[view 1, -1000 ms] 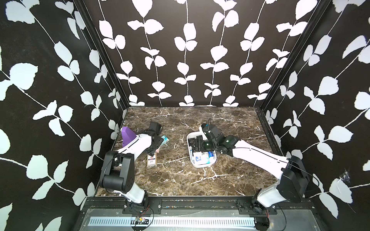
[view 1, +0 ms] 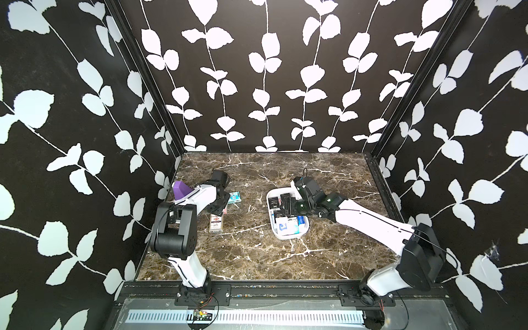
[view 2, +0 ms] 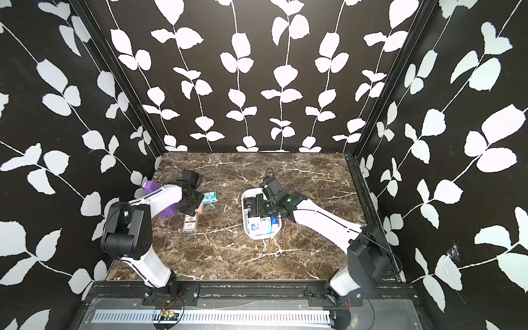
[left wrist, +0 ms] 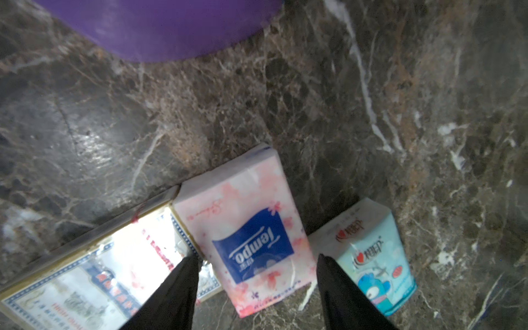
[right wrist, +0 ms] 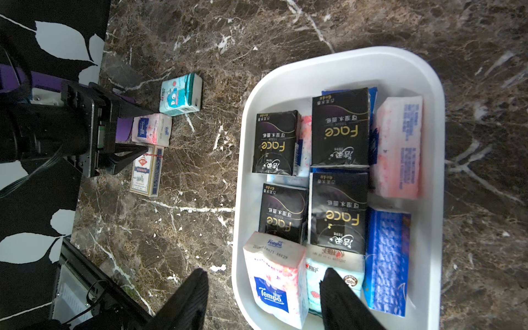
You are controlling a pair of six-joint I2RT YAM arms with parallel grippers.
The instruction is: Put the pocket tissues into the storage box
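Observation:
In the left wrist view, a pink Tempo pack (left wrist: 253, 236) lies between the spread fingers of my left gripper, which is open. A tan-and-blue pack (left wrist: 115, 269) lies against one side of it, and a teal pack (left wrist: 368, 253) against the other. The white storage box (right wrist: 434, 137) holds several packs: black Face packs (right wrist: 338, 209), a pink pack (right wrist: 398, 148), a blue pack (right wrist: 387, 258) and a Tempo pack (right wrist: 275, 280). Over this box hangs my right gripper, open, apparently holding nothing.
A purple object (left wrist: 170, 22) stands close by the left gripper, on the far left of the table. Bare marble (view 1: 247, 214) separates the loose packs from the box. The table's right side is partly under the right arm (view 1: 374, 222).
My left arm has shifted slightly forward and right over the loose packs. The teal pack has turned a little. The right arm has moved slightly right over the box.

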